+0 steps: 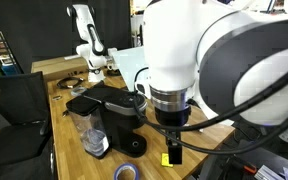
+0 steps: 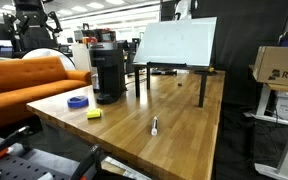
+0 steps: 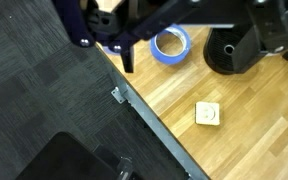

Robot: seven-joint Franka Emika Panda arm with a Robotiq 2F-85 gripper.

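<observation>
My gripper is open, its two fingers [image 3: 127, 56] spread wide with nothing between them. It hangs above the table's edge, and the wrist view looks down past it. A small yellow block [image 3: 207, 113] lies flat on the wooden table, apart from the fingers; exterior view 2 shows the same block [image 2: 94, 114] near the table's edge. Beside it is a blue tape roll [image 2: 78, 102], just right of a finger in the wrist view. In exterior view 1 the big white arm [image 1: 224, 70] covers much of the right side.
A black coffee machine [image 2: 109, 72] stands on the table behind the tape roll. A white marker [image 2: 154, 126] lies on open wood to the right. Farther back is a tilted whiteboard [image 2: 176, 42]. Dark floor [image 3: 44, 110] lies past the table edge.
</observation>
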